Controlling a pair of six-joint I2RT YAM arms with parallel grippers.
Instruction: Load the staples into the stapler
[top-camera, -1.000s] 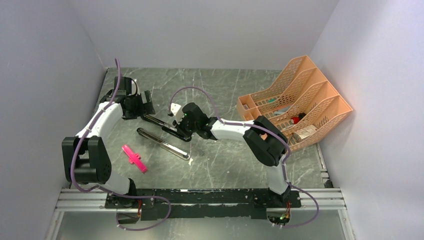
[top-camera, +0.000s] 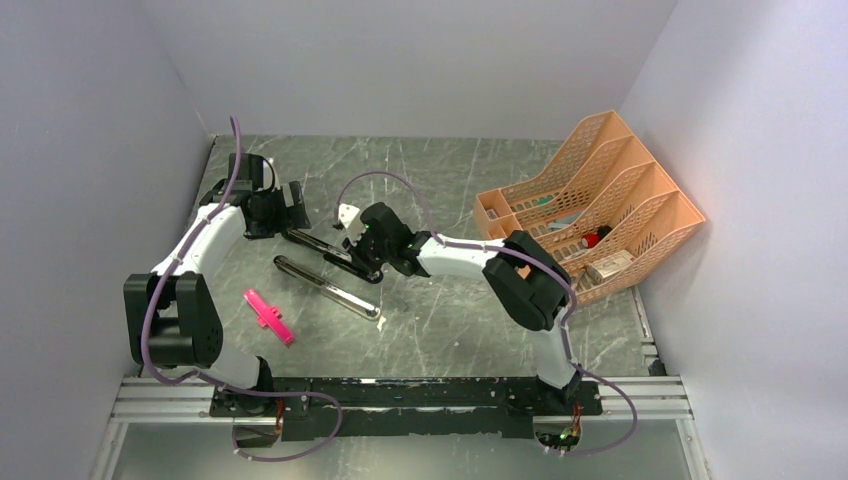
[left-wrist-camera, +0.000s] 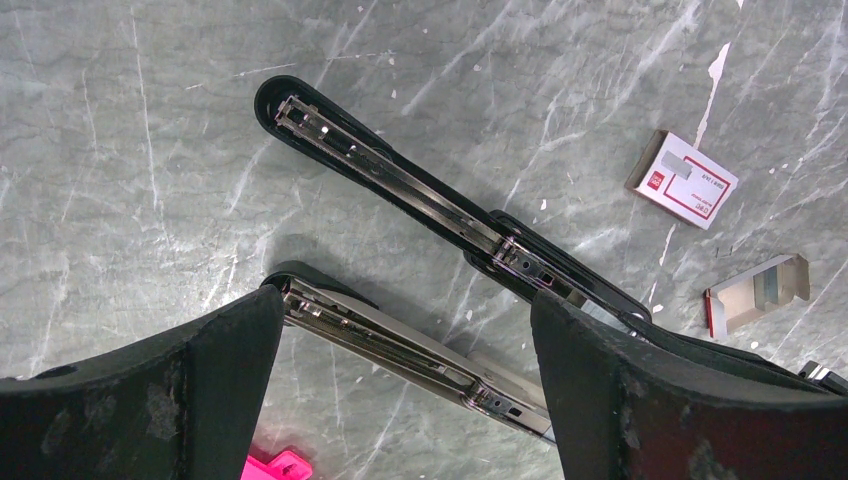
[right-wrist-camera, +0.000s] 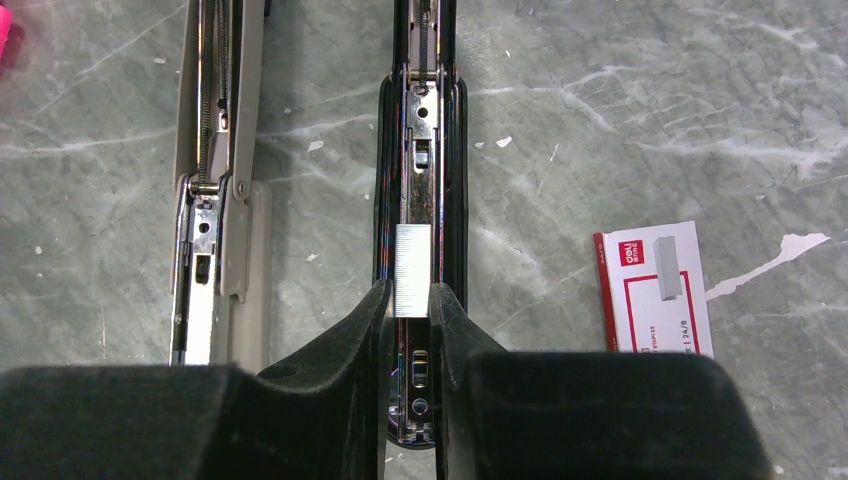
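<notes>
In the top view the black stapler (top-camera: 318, 247) lies unfolded on the marble table. A silvery strip of staples (right-wrist-camera: 412, 270) is held over its metal channel by my right gripper in the right wrist view. My right gripper is over that channel, closed on the strip, with its fingertips at either side of the strip's near end. My left gripper (top-camera: 296, 207) stands wide open above the table near the stapler's far left end, with nothing held. A beige stapler (left-wrist-camera: 400, 345), also unfolded, lies alongside the black one.
A staple box (left-wrist-camera: 690, 182) and an opened box part (left-wrist-camera: 757, 295) lie beyond the black stapler. The pink stapler (top-camera: 268, 317) lies at the front left. An orange organizer (top-camera: 650, 220) fills the right side. The middle front of the table is clear.
The right gripper has shifted very slightly to the left and back over the black stapler. The left arm and the staplers look unmoved.
</notes>
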